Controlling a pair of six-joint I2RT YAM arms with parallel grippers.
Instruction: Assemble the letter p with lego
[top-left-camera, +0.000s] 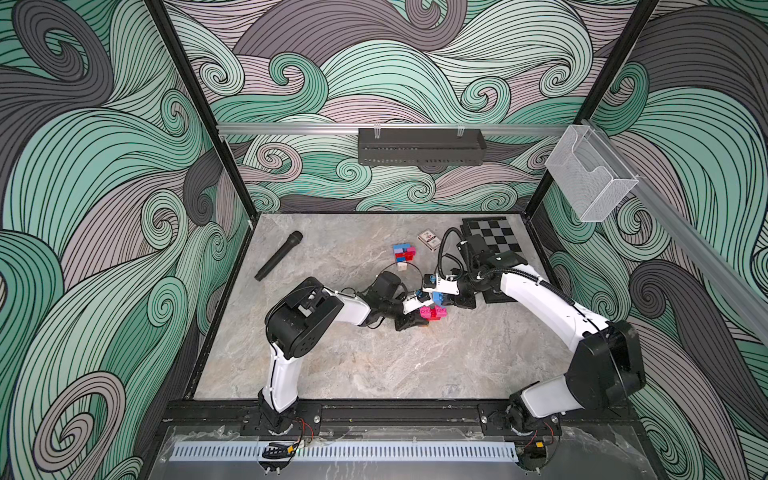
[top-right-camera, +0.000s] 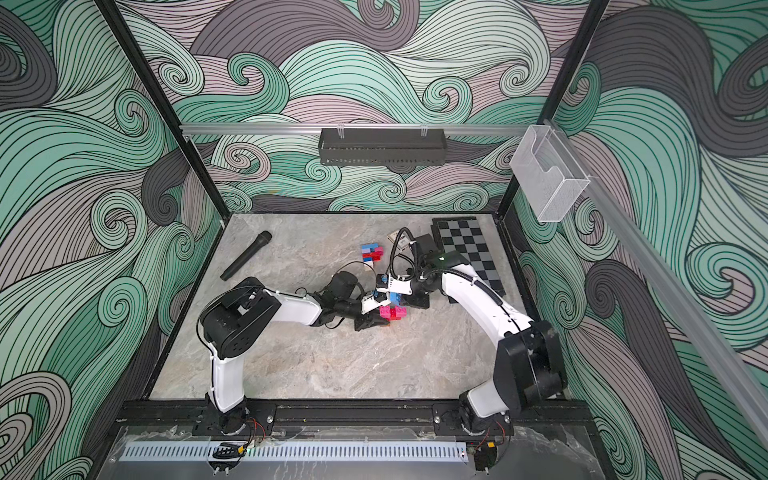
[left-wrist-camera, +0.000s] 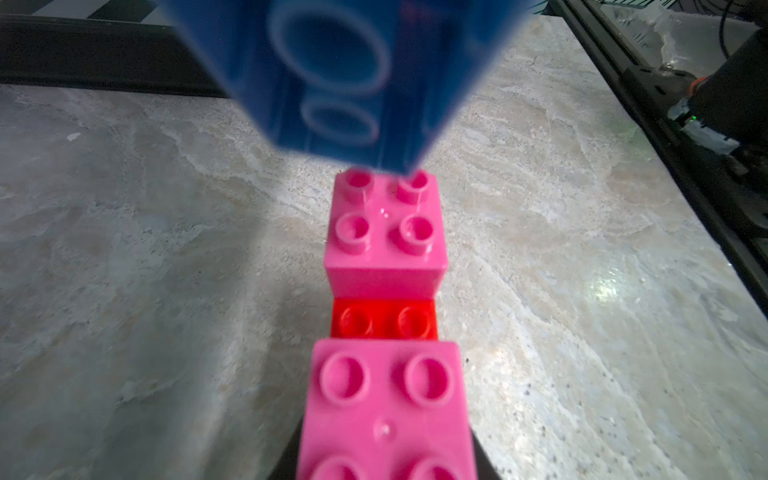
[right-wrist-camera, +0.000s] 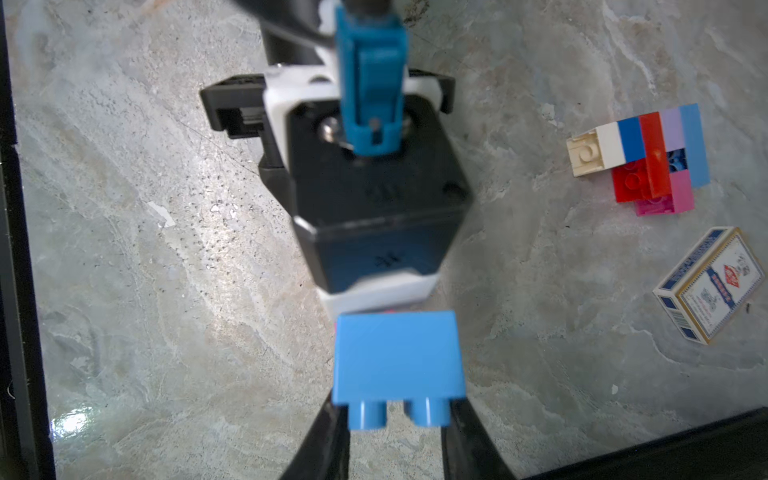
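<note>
A joined piece of pink bricks (left-wrist-camera: 384, 240) on a red brick (left-wrist-camera: 384, 318) sits low at the table's centre, with my left gripper (top-left-camera: 418, 314) shut on its near pink brick (left-wrist-camera: 384, 400). My right gripper has a light blue brick between its fingers, held just above and beside the pink bricks; the left wrist view shows that brick's hollow underside over the far pink brick. Whether they touch cannot be told.
A cluster of coloured bricks (right-wrist-camera: 656, 160) and a card box (right-wrist-camera: 708, 284) lie behind. A checkered board (top-right-camera: 468, 240) is at the right, a microphone (top-left-camera: 278, 254) at the left. The front of the table is clear.
</note>
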